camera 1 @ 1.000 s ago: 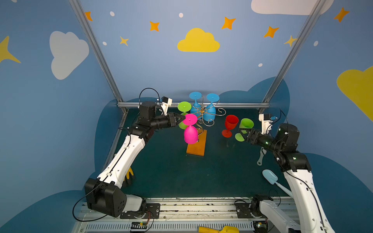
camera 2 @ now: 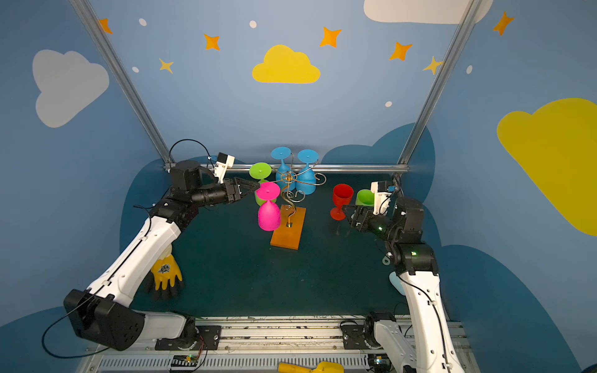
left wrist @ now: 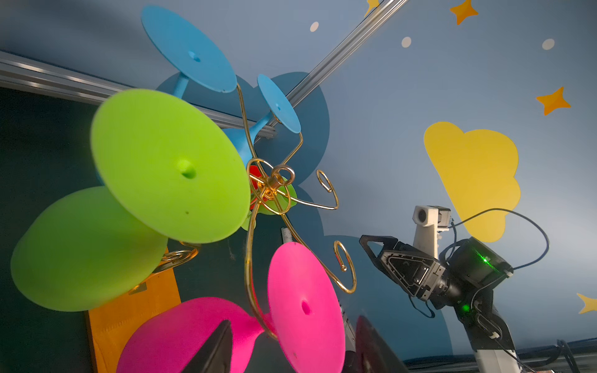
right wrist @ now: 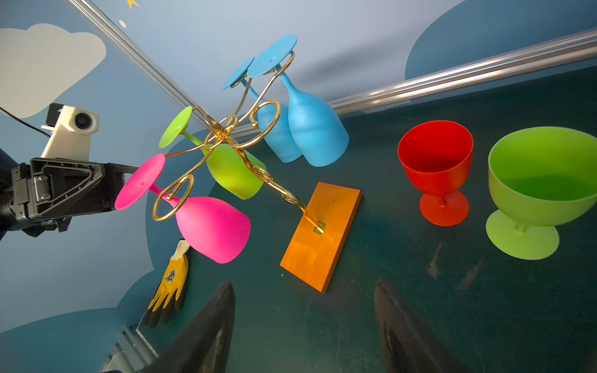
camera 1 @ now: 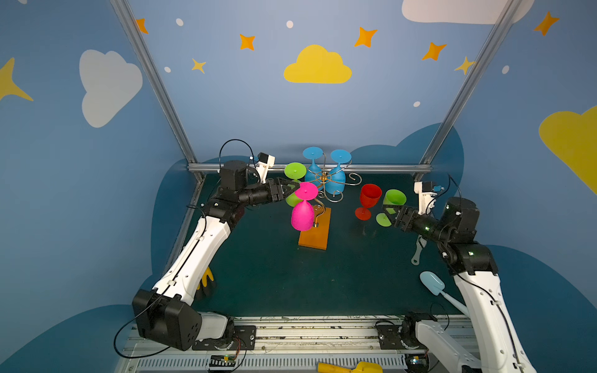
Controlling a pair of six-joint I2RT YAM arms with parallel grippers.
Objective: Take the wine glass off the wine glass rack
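A gold wire rack on a wooden base (camera 1: 314, 237) holds upside-down glasses: pink (camera 1: 303, 216), green (camera 2: 260, 171) and two blue ones (right wrist: 317, 130). My left gripper is open at the pink glass's foot (left wrist: 304, 292), which lies between the fingertips at the bottom of the left wrist view; whether they touch it I cannot tell. My right gripper stands apart from the rack, to its right, part open with nothing between its fingers.
An upright red glass (right wrist: 438, 161) and green goblet (right wrist: 534, 192) stand right of the rack. A yellow glove (camera 2: 164, 270) lies at the left, a pale blue scoop (camera 1: 432, 283) at the right. The front middle is clear.
The left arm has shifted slightly up and back to the left. The pink glass has swung a little on the rack. The right arm looks unchanged.
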